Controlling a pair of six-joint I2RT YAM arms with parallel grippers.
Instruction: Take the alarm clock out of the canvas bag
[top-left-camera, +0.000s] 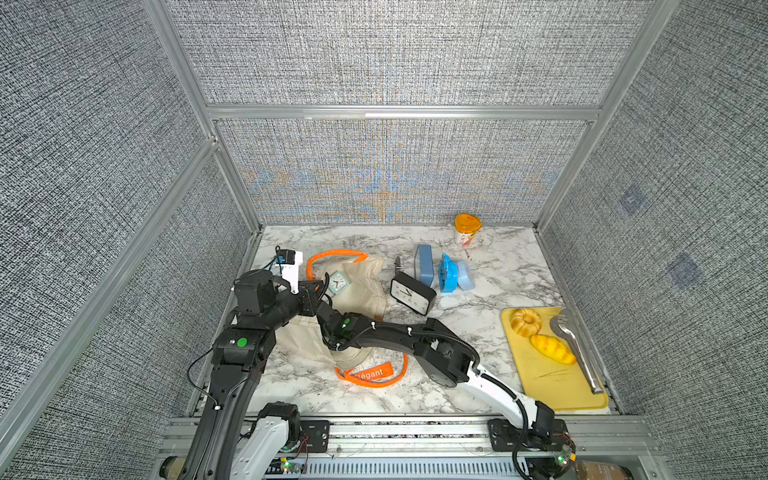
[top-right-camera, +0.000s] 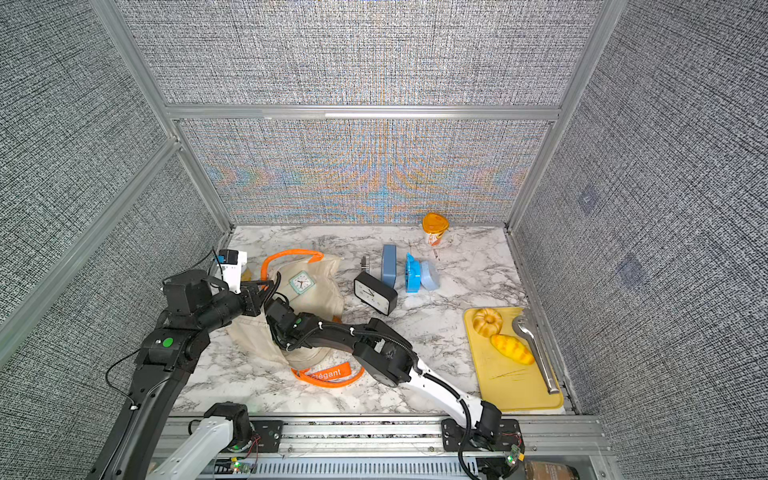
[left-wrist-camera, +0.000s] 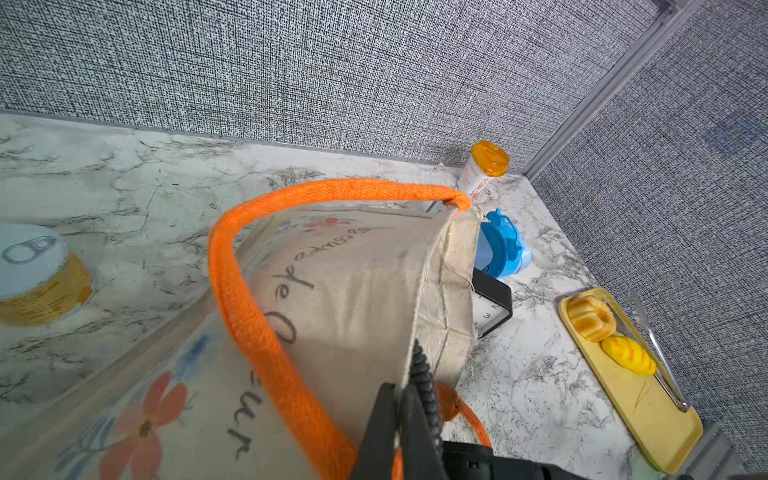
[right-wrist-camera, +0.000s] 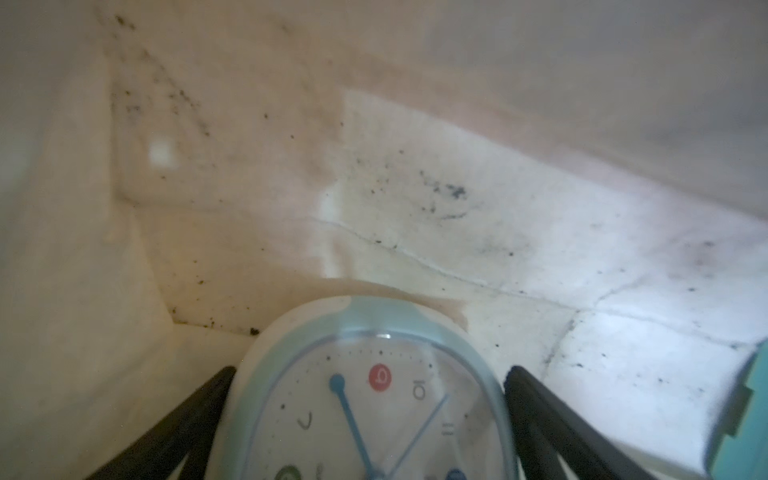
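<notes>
The canvas bag (top-left-camera: 365, 276) with orange handles lies open at the left of the table. My left gripper is shut on its upper edge, beside an orange handle (left-wrist-camera: 268, 340). My right gripper reaches inside the bag and stands open. A rounded clock (right-wrist-camera: 384, 408) with a pale blue rim sits between its spread fingers, close to both; its lower part is cut off by the frame. At the right edge of that view shows part of a teal object (right-wrist-camera: 740, 432). From above, a mint-green square clock (top-left-camera: 339, 281) shows in the bag.
A black clock (top-left-camera: 413, 293), a blue box (top-left-camera: 424, 265) and a light blue item (top-left-camera: 449, 273) stand right of the bag. Farther right lies a yellow tray (top-left-camera: 544, 384). A can (left-wrist-camera: 40, 276) stands left of the bag.
</notes>
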